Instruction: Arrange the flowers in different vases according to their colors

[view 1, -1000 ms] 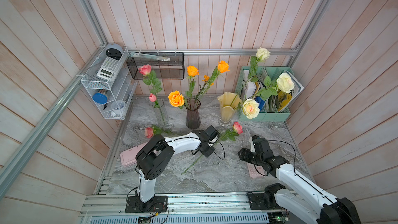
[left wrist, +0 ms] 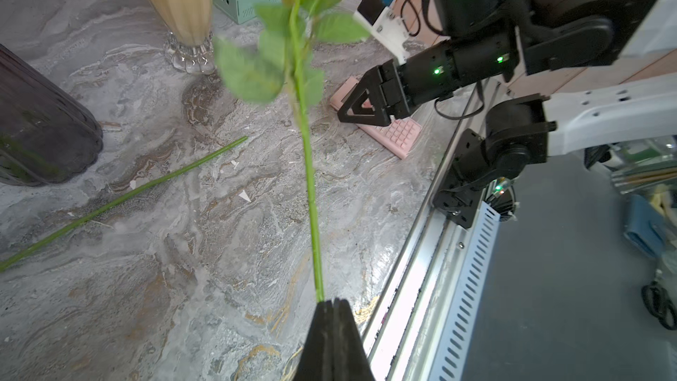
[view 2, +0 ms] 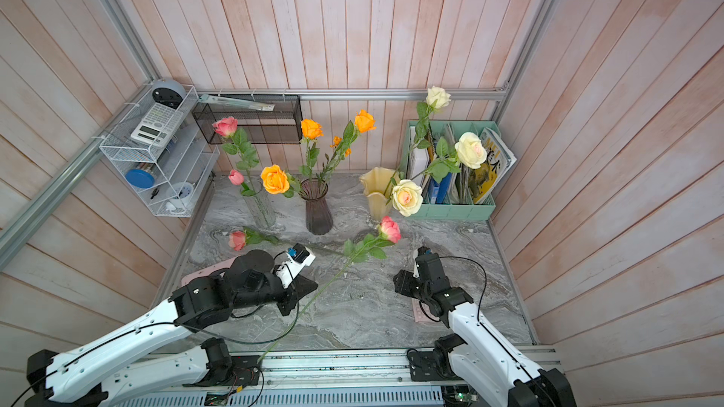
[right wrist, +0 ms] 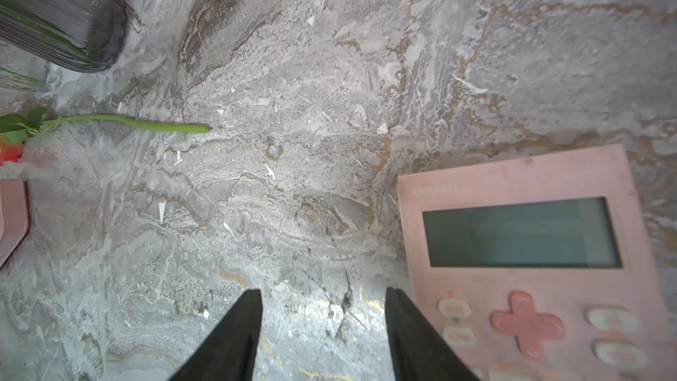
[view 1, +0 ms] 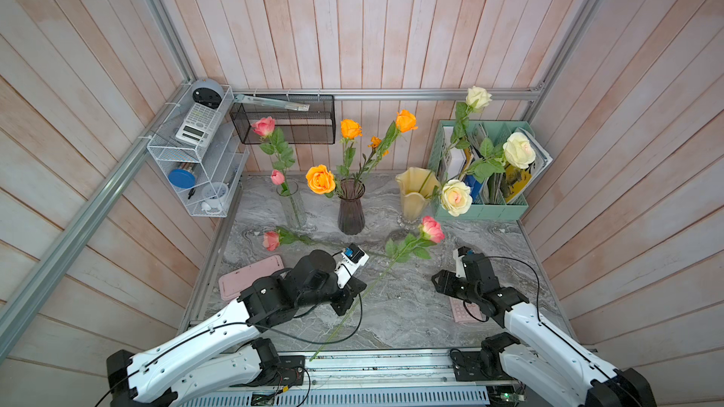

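Note:
My left gripper is shut on the thin green stem of a pink rose, whose bloom and leaves point away from it, above the table. A second pink rose lies on the left of the table. Two pink roses stand in the clear glass vase. Orange roses fill the dark ribbed vase. The cream fluted vase holds white roses leaning right. My right gripper is open over bare marble, beside a pink calculator, with nothing between its fingers.
A green file box stands at the back right and a white wire rack at the back left. On the left lies a pink case. Mid-table marble is bare around the held stem.
My left gripper has drawn back left and towards the front with the stem, whose lower end now reaches past the table's front edge. The right arm has hardly moved.

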